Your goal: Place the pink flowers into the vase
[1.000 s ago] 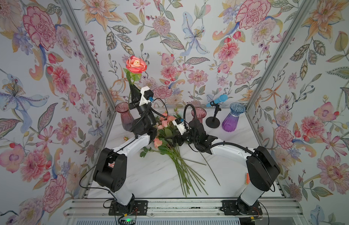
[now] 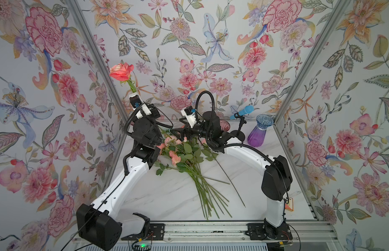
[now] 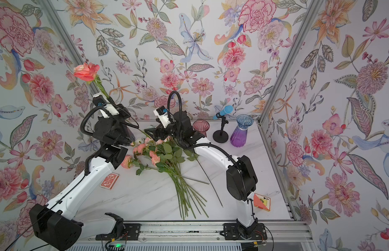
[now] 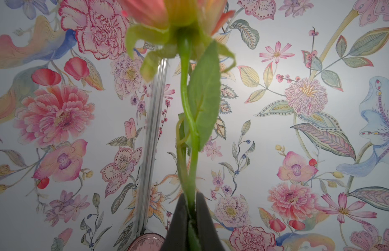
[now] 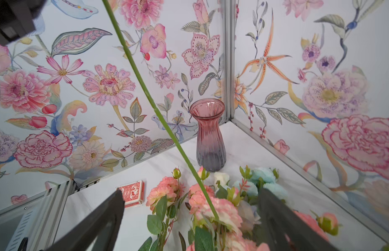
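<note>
A coral-pink flower (image 2: 121,72) stands head up at the far left, and my left gripper is shut on its green stem (image 4: 193,167). Below that gripper, the long lower stem (image 5: 158,110) slants down through the right wrist view. My right gripper is open; the stem's lower end shows between its fingers in that view, but whether it touches them I cannot tell. More pink flowers (image 3: 154,156) lie in a bunch under the grippers. A pink-to-grey glass vase (image 5: 209,138) stands empty in the back left corner, mostly hidden by my left arm in the top views.
Another pink vase (image 3: 200,127), a black stand with a blue top (image 3: 220,136) and a blue-purple vase (image 3: 239,133) stand at the back right. Card boxes lie left (image 3: 109,180) and front right (image 3: 261,201). Bare tabletop (image 3: 140,200) shows at the front.
My left arm carried the flower left and now covers the corner vase. The right gripper has moved left and up toward the stem.
</note>
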